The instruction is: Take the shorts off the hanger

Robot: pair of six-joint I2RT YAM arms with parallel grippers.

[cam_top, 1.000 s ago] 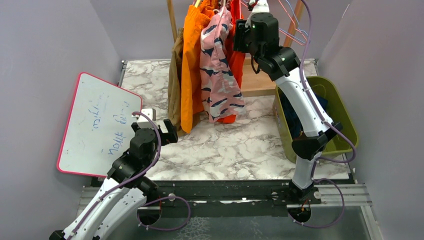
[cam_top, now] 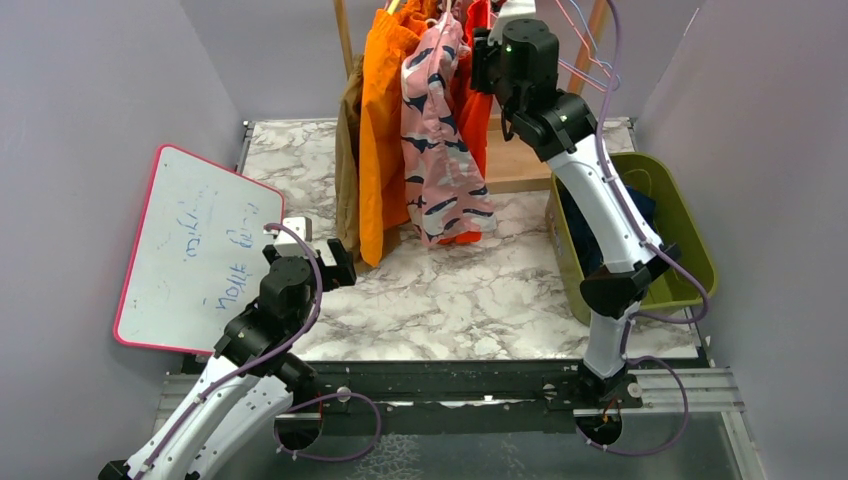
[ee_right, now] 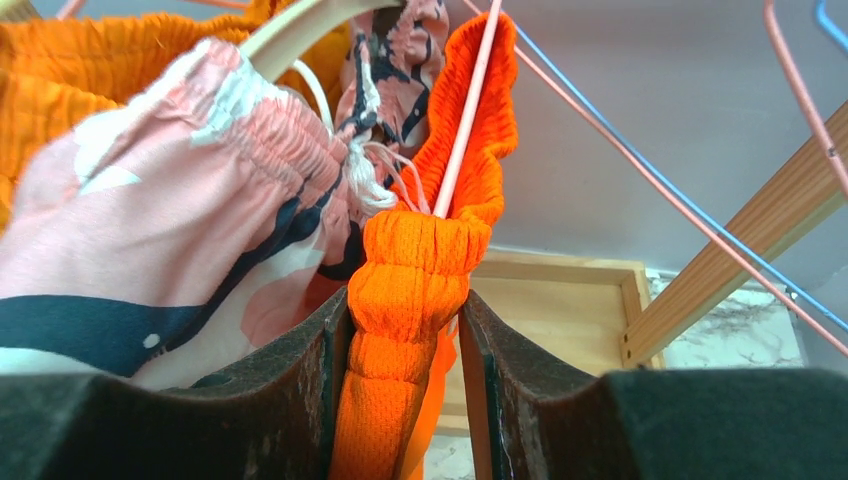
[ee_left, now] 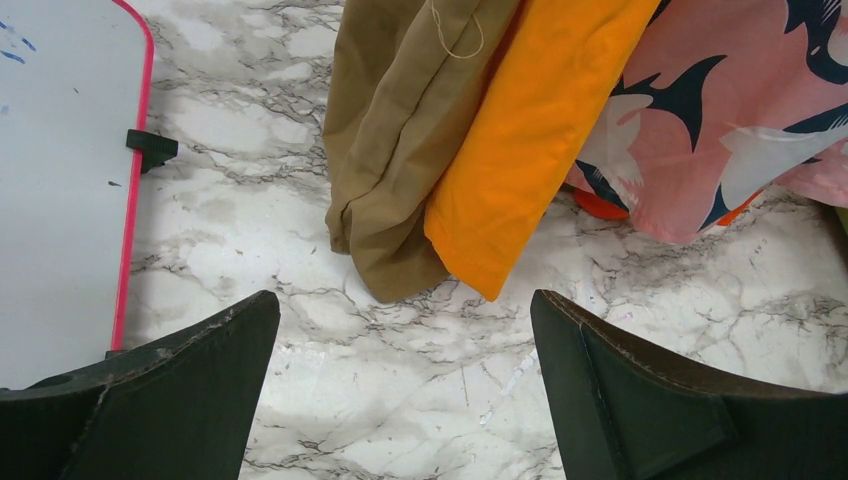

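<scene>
Orange-red shorts (ee_right: 410, 270) hang by their gathered waistband on a pink hanger (ee_right: 470, 100); my right gripper is shut on that waistband, high on the rack in the top view. Pink shark-print shorts (cam_top: 440, 150) hang beside them, with orange (cam_top: 380, 170) and khaki (cam_top: 347, 160) garments to the left. My left gripper stands open and empty over the marble table, below the hanging clothes, near the whiteboard.
A whiteboard (cam_top: 190, 250) lies at the left. A green bin (cam_top: 680, 220) with dark cloth inside stands at the right. Empty hangers and a wooden post (ee_right: 710, 250) are at the upper right. The front middle of the table is clear.
My right arm has shifted slightly up and back since about a second ago, and the hanging pink and red clothes have moved a little with it. The left arm is unchanged.
</scene>
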